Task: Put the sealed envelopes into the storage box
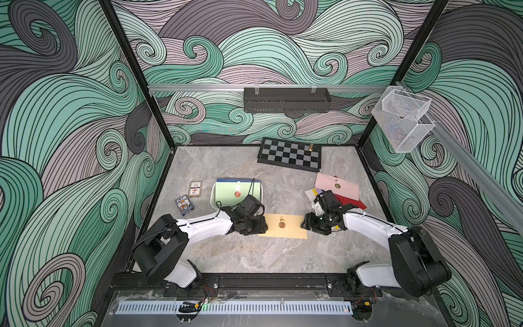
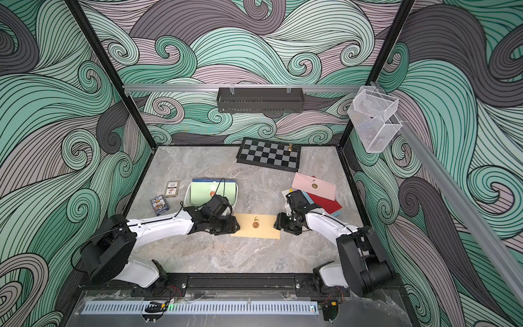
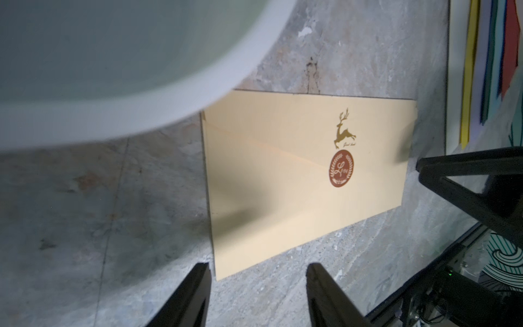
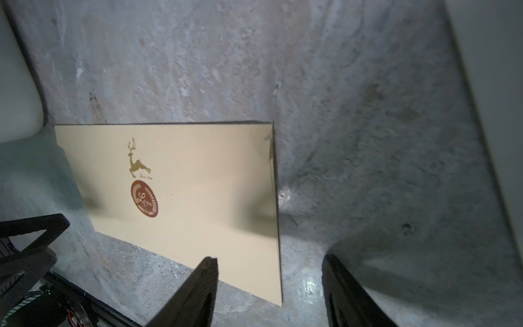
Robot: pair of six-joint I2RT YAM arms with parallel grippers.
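A cream envelope [image 1: 283, 226] with a deer print and a red seal lies flat on the table between the two arms. My left gripper is part open near its left edge, and the envelope's corner shows between the fingers in the left wrist view. At the opposite end, my right gripper also stands part open, with the envelope's right edge showing below between its fingers. The white storage box [image 2: 236, 199] holds a green envelope [image 2: 202, 190] over a blue one. More envelopes, among them a pink one [image 2: 318, 186] and a red one [image 2: 325, 203], lie stacked at right.
A chessboard [image 1: 288, 154] rests at the back of the table. Two card packs [image 1: 195, 188] lie left of the box. Clear table stretches in front of the cream envelope and behind it toward the chessboard.
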